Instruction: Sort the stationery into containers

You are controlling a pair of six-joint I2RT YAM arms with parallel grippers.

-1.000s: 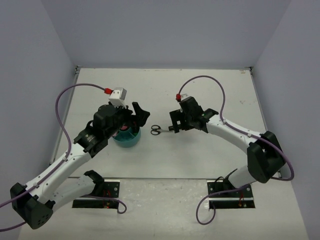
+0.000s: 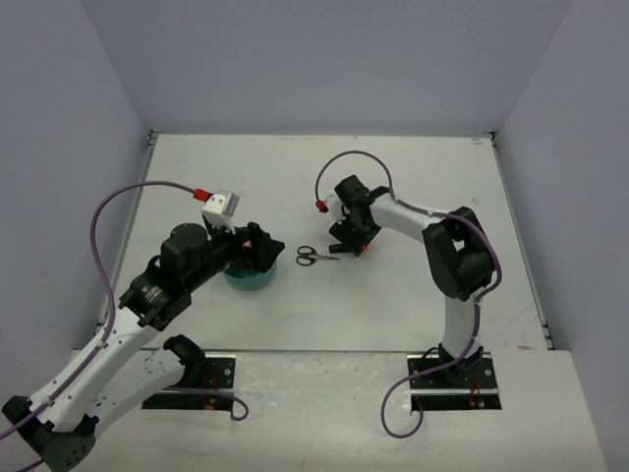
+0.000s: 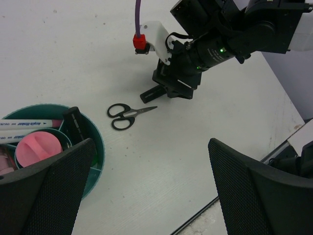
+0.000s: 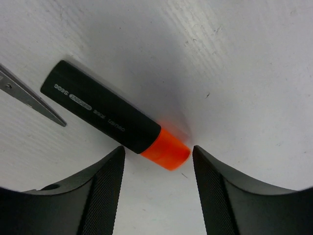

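Note:
A black marker with an orange end (image 4: 105, 107) lies flat on the table in the right wrist view. My right gripper stands open, its fingertips on either side of the orange end, seemingly with no grip on it. Black scissors (image 3: 124, 116) lie just left of the marker, their blade tip near its black end. A round green container (image 2: 251, 279) with compartments sits at left; inside it in the left wrist view are markers (image 3: 29, 124), a pink round thing (image 3: 38, 148) and a black item (image 3: 74, 124). Open and empty, my left gripper hangs above and beside the container.
The table (image 2: 295, 320) is bare in front of the scissors and across the back. Grey walls close off the back and both sides. In the top view the right arm (image 2: 423, 221) reaches over the marker and partly hides it.
The right arm has moved left and come in over the marker. My left gripper has shifted slightly left and toward the front. Scissors and container have stayed in place.

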